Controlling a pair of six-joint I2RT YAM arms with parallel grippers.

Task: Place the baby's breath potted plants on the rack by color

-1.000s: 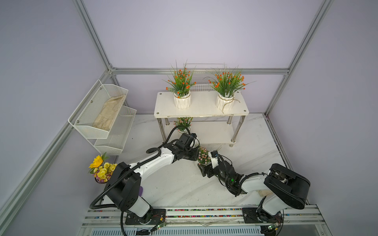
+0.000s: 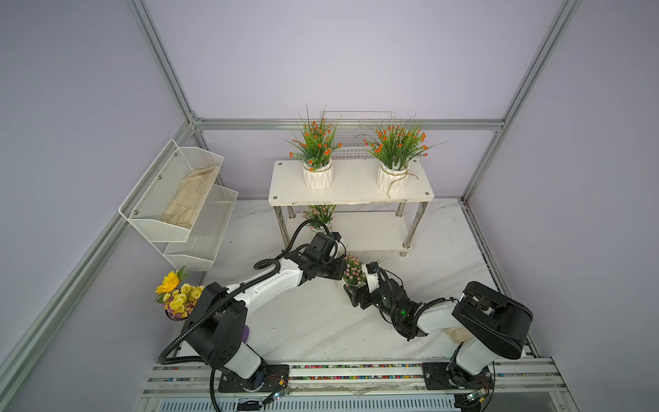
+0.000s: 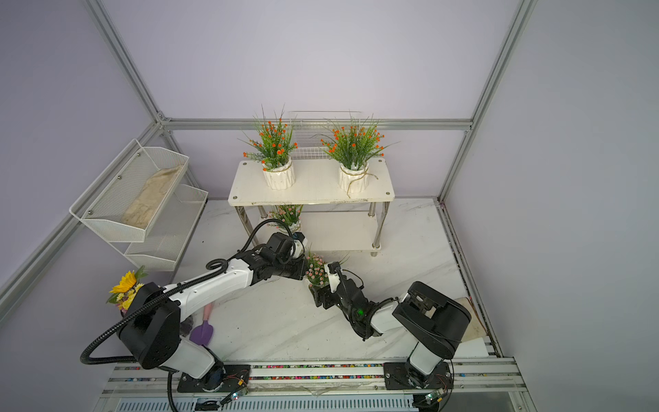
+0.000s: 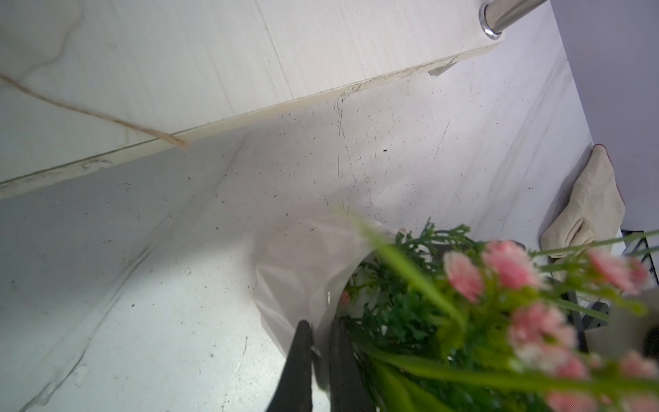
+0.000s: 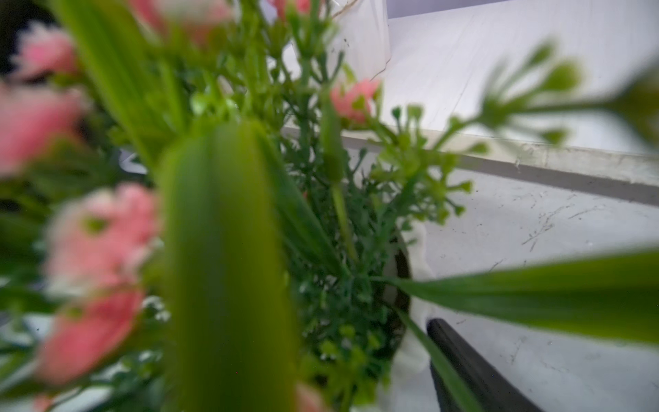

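A white pot with pink flowers point(image 2: 353, 272) is in front of the rack point(image 2: 353, 171), between my two grippers. In the left wrist view, its thin white wall point(image 4: 302, 274) runs between the fingertips of my left gripper, which is shut on that rim. My right gripper is open at the plant's other side; one dark finger point(image 5: 473, 374) shows outside the pot, while leaves hide the other. Two white pots with orange flowers, left point(image 2: 318, 178) and right point(image 2: 392, 180), stand on the upper shelf. Another pink-flowered plant point(image 2: 320, 215) is at the lower shelf's left.
The lower shelf's middle and right point(image 2: 374, 230) are bare. A white wire basket rack point(image 2: 178, 206) hangs at the left, above a yellow-flowered plant point(image 2: 180, 295). A purple shovel point(image 3: 201, 333) lies at front left. The front middle of the table is clear.
The right arm's elbow has shifted slightly left and upward in the picture. Both grippers and the pink-flowered plant between them look almost unmoved.
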